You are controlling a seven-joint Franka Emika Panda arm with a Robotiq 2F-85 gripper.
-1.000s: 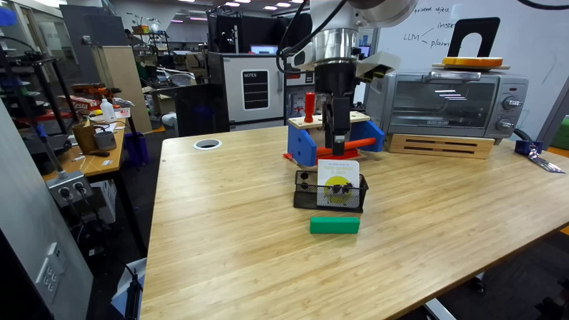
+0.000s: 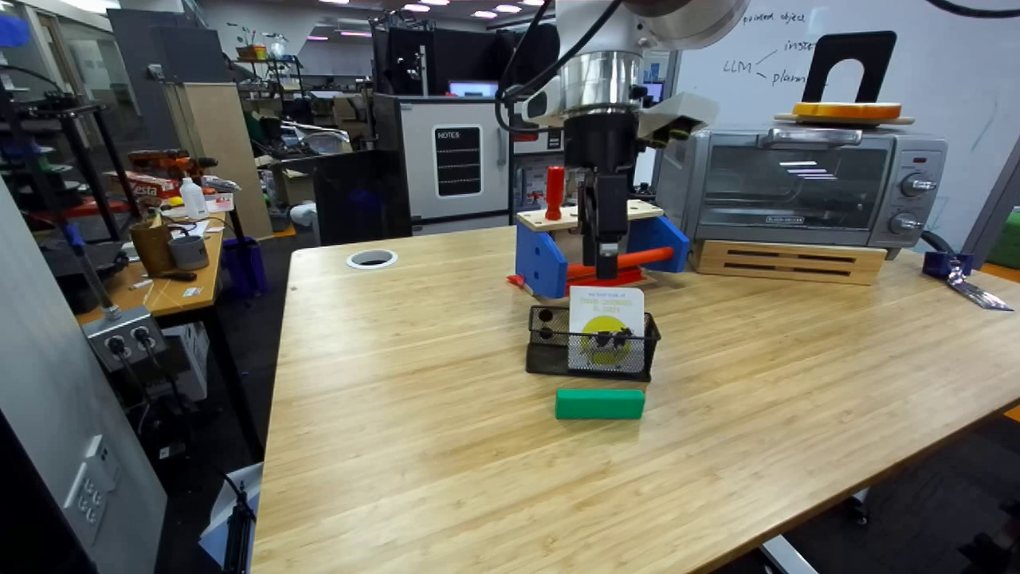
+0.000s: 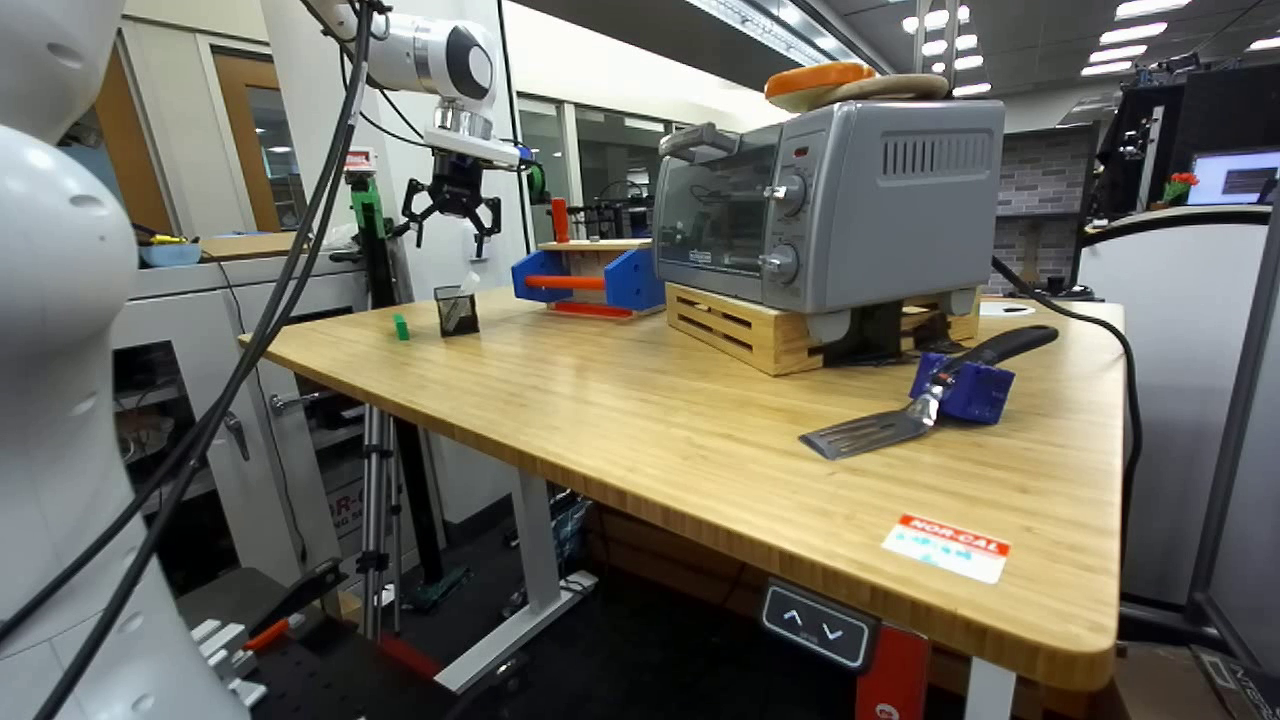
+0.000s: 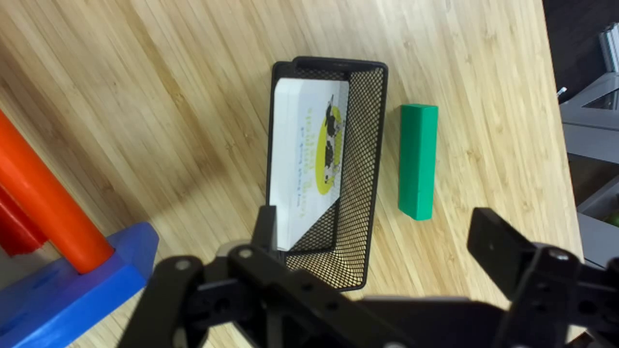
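My gripper hangs open above the table, its two black fingers spread wide and nothing between them. Below it stands a black mesh basket (image 4: pixel 377 145), with a small white book (image 4: pixel 296 156) leaning inside it; a yellow patch and a cow show on the cover. Beside the basket, apart from it, a green block (image 4: pixel 418 162) lies flat on the wood. From the front, the block (image 2: pixel 599 405) is nearer the camera than the basket (image 2: pixel 547 359), and the gripper (image 2: pixel 604 273) appears above and behind the book.
Behind the basket is a blue, red and wooden toy workbench (image 2: pixel 542 260). A toaster oven (image 2: pixel 784 191) sits on a slatted wooden stand (image 2: pixel 789 261) to the right. At the far end lie a spatula (image 3: pixel 882 430) and a blue block (image 3: pixel 978 390). The table's left half is mostly clear.
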